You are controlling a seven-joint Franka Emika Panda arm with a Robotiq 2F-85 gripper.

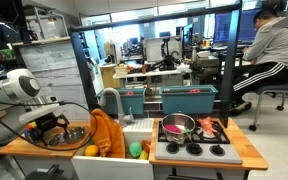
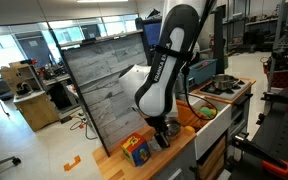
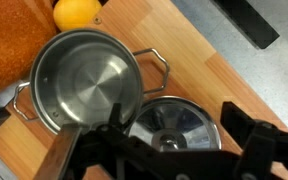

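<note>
My gripper stands open above the counter, its dark fingers point(image 3: 259, 143) spread on either side of a glass lid point(image 3: 189, 118) in the wrist view. The lid has a steel rim and a dark knob, partly covered by the gripper. How much height separates them is hard to tell. Left of the lid, an empty steel pot point(image 3: 84, 78) with two loop handles sits close against it. From the side, the gripper point(image 2: 165, 134) shows low over the wooden counter, beside a colourful box point(image 2: 136, 149).
An orange cloth point(image 1: 106, 133) lies past the pot, with an orange fruit point(image 3: 76, 12) near it. The sink point(image 1: 137, 134) holds coloured items. Farther right, another pot point(image 1: 178, 126) stands on the stove. Bare wood point(image 3: 189, 60) shows beyond the lid.
</note>
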